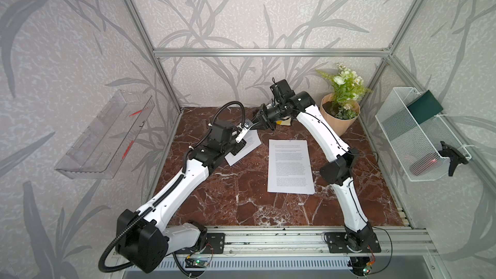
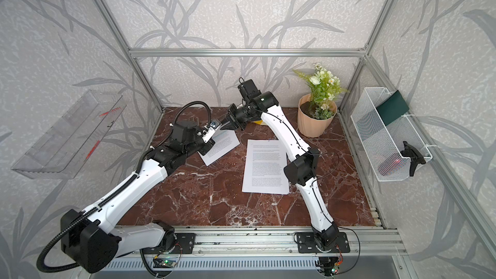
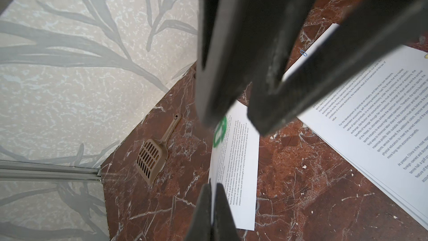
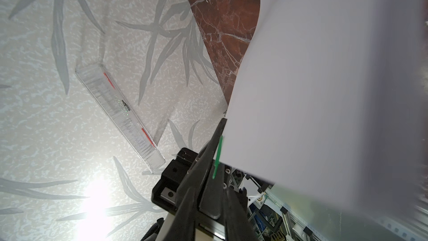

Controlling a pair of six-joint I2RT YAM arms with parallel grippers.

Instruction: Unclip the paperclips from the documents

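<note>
In the left wrist view my left gripper is shut on the edge of a raised document (image 3: 243, 174), seen almost edge-on. A green paperclip sits on that document's edge; the right wrist view shows it as a thin green strip. My right gripper stands part open with its fingertips close to the clip. Whether they touch it I cannot tell. A second document lies flat on the table, with a blue paperclip (image 3: 303, 53) at one edge and a yellow clip (image 3: 426, 55) at another.
A potted plant (image 1: 339, 116) stands at the back right. A tan slotted scoop (image 3: 153, 155) lies near the back edge. A clear bin (image 1: 106, 134) hangs at left, a white mesh basket (image 1: 413, 139) at right. The table front (image 1: 232, 206) is clear.
</note>
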